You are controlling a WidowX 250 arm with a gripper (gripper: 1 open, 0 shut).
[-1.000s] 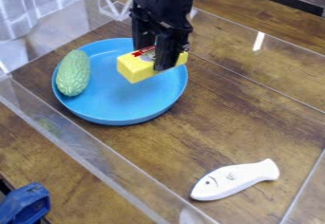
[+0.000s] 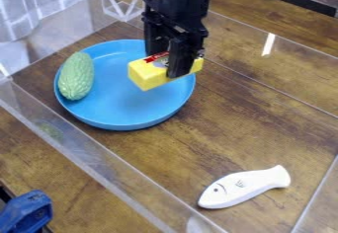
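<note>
My black gripper (image 2: pixel 165 49) is over the right part of a blue plate (image 2: pixel 113 104), right at a yellow block (image 2: pixel 152 75) with a red and silver top. Whether its fingers grip the block is unclear. A green corn-like object (image 2: pixel 77 79) lies on the plate's left side.
A white fish-shaped object (image 2: pixel 243 186) lies on the wooden table (image 2: pixel 264 109) at the lower right. A blue item (image 2: pixel 20 213) sits at the bottom left. A clear strip runs along the left and lower table. The right side of the table is mostly bare.
The gripper has shifted very slightly, staying at the yellow block. The plate and other objects look unmoved.
</note>
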